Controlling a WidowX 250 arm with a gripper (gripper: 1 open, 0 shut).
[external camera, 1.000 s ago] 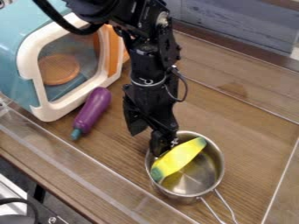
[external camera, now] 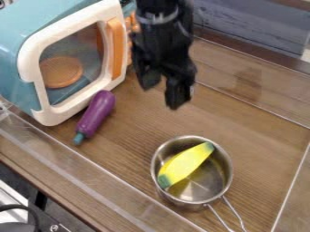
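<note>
My gripper (external camera: 162, 83), a dark blurred shape, hangs open in the upper middle, right of the toy microwave (external camera: 51, 109), whose door frame stands at the left. A yellow banana-like toy (external camera: 184, 163) with green ends lies inside the steel pot (external camera: 212, 191) at lower right, well apart from the gripper. A purple eggplant toy (external camera: 96, 114) lies beside the microwave.
The wooden counter (external camera: 158, 127) is clear between the eggplant toy and the pot. A grey wall (external camera: 255, 27) runs along the back right. The counter's front edge is at lower left.
My gripper has risen up and back from over the pot. The yellow toy stays in the pot, lying slightly differently.
</note>
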